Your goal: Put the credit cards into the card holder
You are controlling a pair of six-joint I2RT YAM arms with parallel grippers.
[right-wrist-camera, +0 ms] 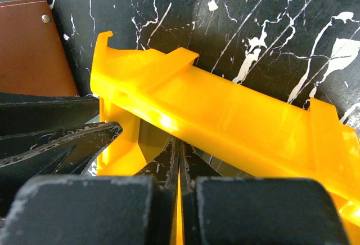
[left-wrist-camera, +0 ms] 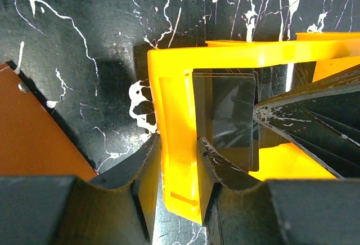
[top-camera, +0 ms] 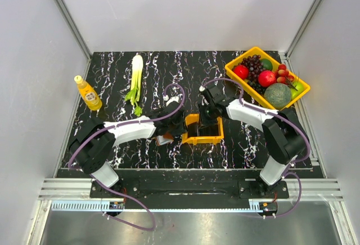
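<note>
A yellow tray (top-camera: 203,139) sits at the front middle of the dark marble table. My left gripper is shut on its left wall, seen upright in the left wrist view. Dark translucent cards (left-wrist-camera: 224,118) lie inside the tray. My right gripper is shut, tips down inside the tray beside its long wall, with nothing showing between its fingers. The brown leather card holder (left-wrist-camera: 34,135) lies just left of the tray, mostly hidden under my left arm in the top view.
A yellow basket of fruit (top-camera: 236,65) stands at the back right. A celery stalk (top-camera: 135,79) and a yellow bottle (top-camera: 88,93) are at the left. The back middle of the table is clear.
</note>
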